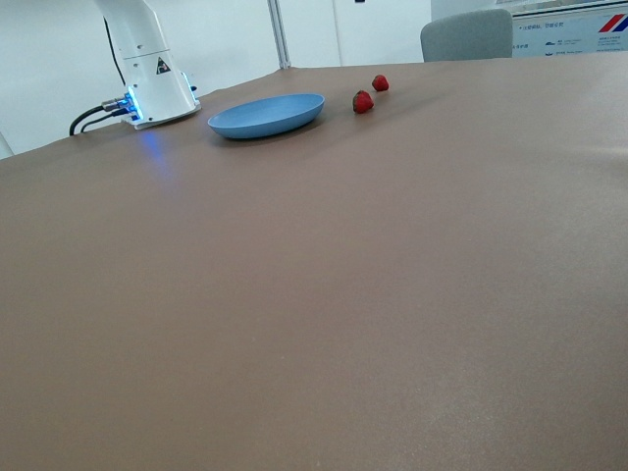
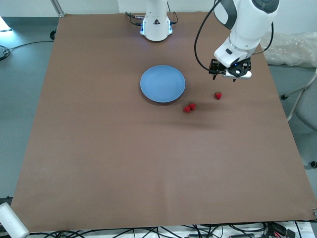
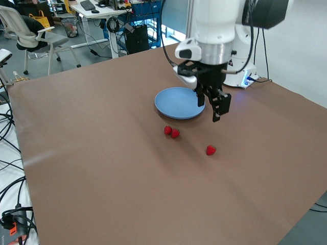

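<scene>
A blue plate [image 2: 162, 83] [image 1: 266, 116] [image 3: 179, 103] lies empty on the brown table [image 2: 158, 158]. Right of it in the left view, two strawberries [image 2: 192, 106] [image 3: 175, 133] lie close together, and a single strawberry [image 2: 218, 95] [image 3: 211, 150] lies apart. My black gripper [image 3: 213, 103] hangs above the table, overlapping the plate's right side in the right view; in the left view it is up and right of the plate, above the single strawberry. Whether my gripper is open or shut is unclear, and I see nothing held. The top view does not show it.
The white robot base [image 2: 156, 25] with cables stands at the back. A grey chair [image 2: 307, 104] is beside the table, and cables run along the near edge. The front half of the table is clear.
</scene>
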